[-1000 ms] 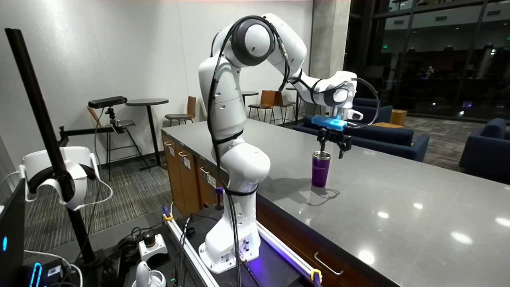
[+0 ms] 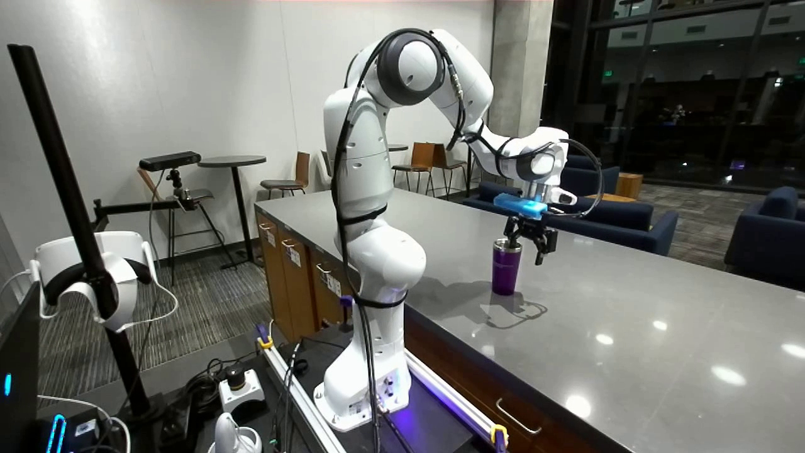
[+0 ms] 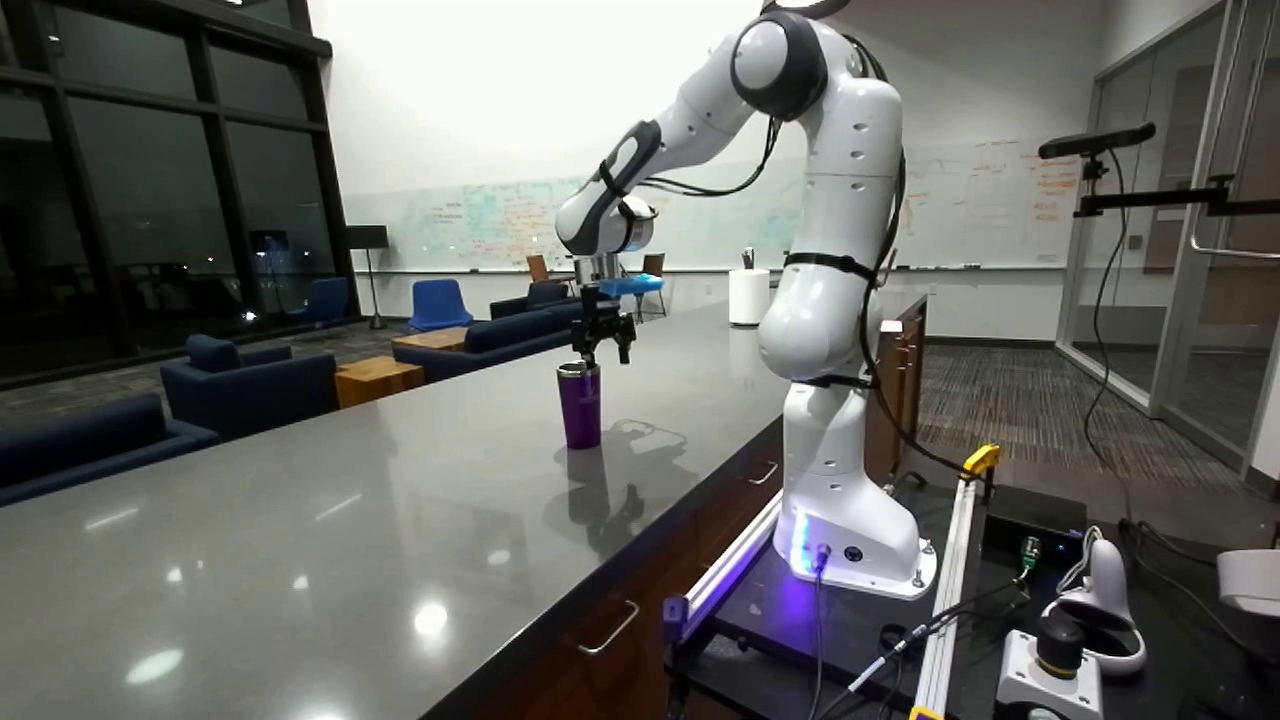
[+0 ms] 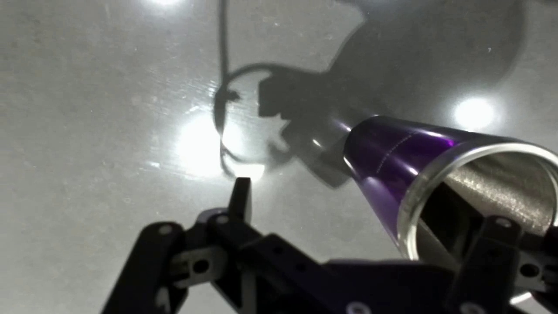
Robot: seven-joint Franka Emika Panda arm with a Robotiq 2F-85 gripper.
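A purple tumbler [image 2: 505,270] with a silver rim stands upright on the grey counter; its open mouth shows in the wrist view, where the tumbler [image 4: 392,162] fills the right side. My gripper [image 2: 528,249] is open over it, pointing down. One finger reaches into the tumbler's mouth, while the other finger [image 4: 240,201] hangs outside in free air, so the tumbler's wall lies between them without being pinched. Exterior view 2 shows the gripper [image 3: 607,353] low over the tumbler [image 3: 581,408].
Wide stretches of the counter [image 2: 664,324] are bare around the tumbler. A white canister [image 3: 749,296] stands at the counter's far end in exterior view 2. Dark blue armchairs [image 3: 246,390] lie beyond the counter's edge.
My gripper has come down and slightly to the right in exterior view 1, bringing one finger into the tumbler's mouth. The tumbler stays where it was.
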